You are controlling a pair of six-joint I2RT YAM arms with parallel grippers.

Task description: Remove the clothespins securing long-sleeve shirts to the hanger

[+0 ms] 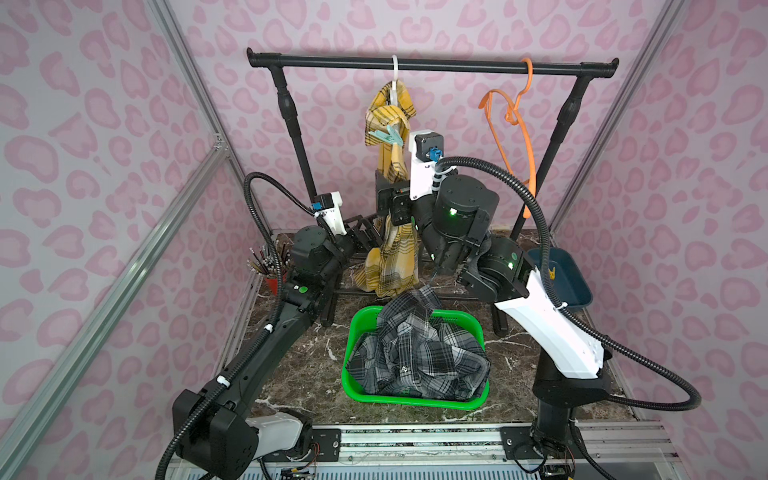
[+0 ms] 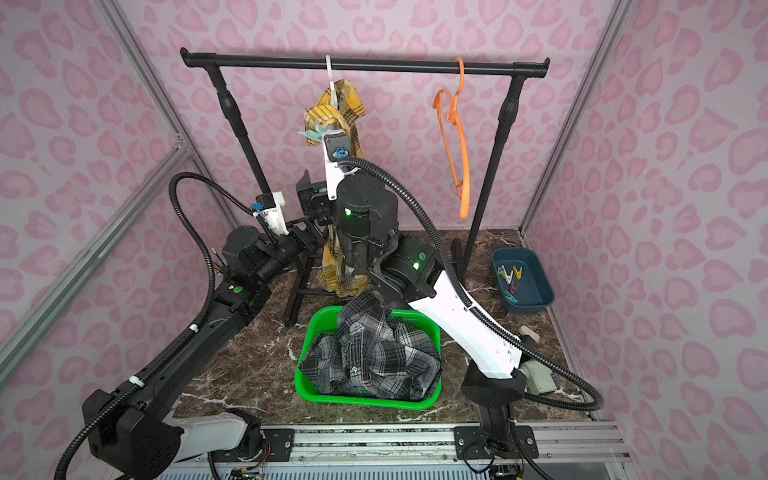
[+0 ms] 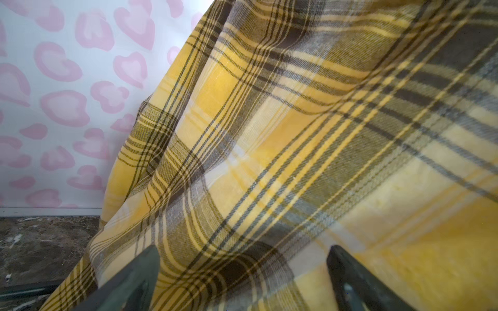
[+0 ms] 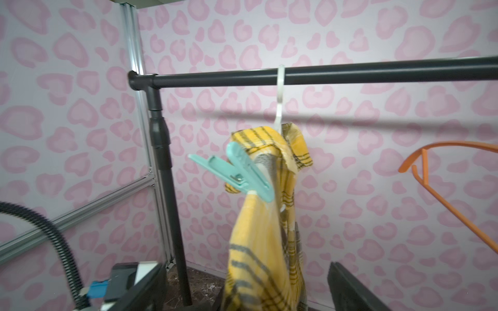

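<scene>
A yellow plaid shirt hangs from a white hanger on the black rail. Near its top a light teal clothespin grips the cloth; in the top left view the same clothespin sits above my right gripper. My right gripper is open and stands in front of the shirt, below the clothespin, with cloth visible beyond its spread fingers. Lower down, my left gripper is open close to the shirt's hanging cloth, which fills most of the left wrist view.
A green basket holding a grey plaid shirt stands below. An orange hanger hangs bare at the rail's right. The blue bin at the right contains several clothespins. The rack's posts flank the shirt.
</scene>
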